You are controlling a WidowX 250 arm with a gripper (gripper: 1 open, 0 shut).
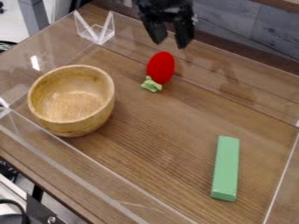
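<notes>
My gripper (pixel 163 33) is a dark mechanism at the top centre, open, partly cut by the frame edge. Below it, apart from it, a red oval object (pixel 162 68) lies on the wooden table (pixel 163 149). A small light green piece (pixel 152 84) lies just below and left of the red object.
A tan bowl (pixel 70 101) sits at the left. A clear plastic holder (pixel 96 28) stands at the upper left. A long green block (pixel 223 168) lies at the lower right. The middle and right of the table are clear except for the long green block, the red object and the small green piece.
</notes>
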